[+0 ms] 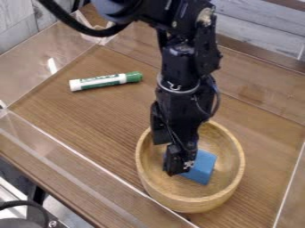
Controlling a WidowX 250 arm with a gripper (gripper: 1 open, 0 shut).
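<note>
The black gripper [179, 156] hangs down into a round wooden bowl [158, 185], open, its lower end beside a blue block [202, 170] that lies in the bowl. The gripper hides part of the block, and whether they touch cannot be told.
A green and white marker [105, 81] lies on the wooden table [84, 120] at the upper left. The middle left and right of the table are clear. Dark cables hang at the lower left edge.
</note>
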